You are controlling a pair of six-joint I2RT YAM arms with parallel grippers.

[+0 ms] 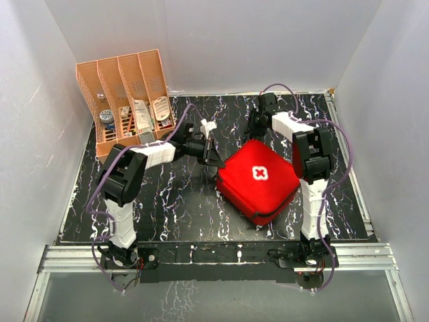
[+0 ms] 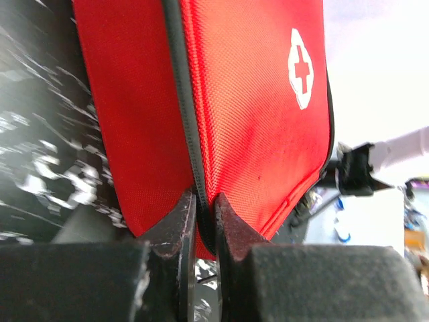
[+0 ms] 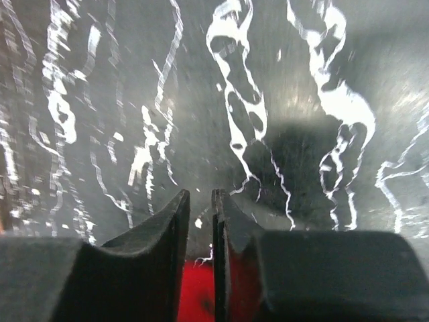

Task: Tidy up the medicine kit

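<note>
A closed red medicine kit [image 1: 251,181] with a white cross on its lid lies turned at an angle, right of the table's middle. My left gripper [image 1: 220,165] is shut on the kit's left corner; in the left wrist view the fingertips pinch the black-piped edge of the red case [image 2: 144,127]. Behind the kit's far corner is my right gripper [image 1: 249,133]. Its fingers stand slightly apart in the right wrist view, a narrow gap between them, with bare table ahead and a bit of red kit [image 3: 196,292] low in the picture.
An orange divided rack [image 1: 107,149] stands at the back left, holding a round tin [image 1: 106,117], white packets [image 1: 142,115] and other small items. Front left and centre of the dark marble-patterned table [image 1: 167,208] are clear. White walls close in the sides and back.
</note>
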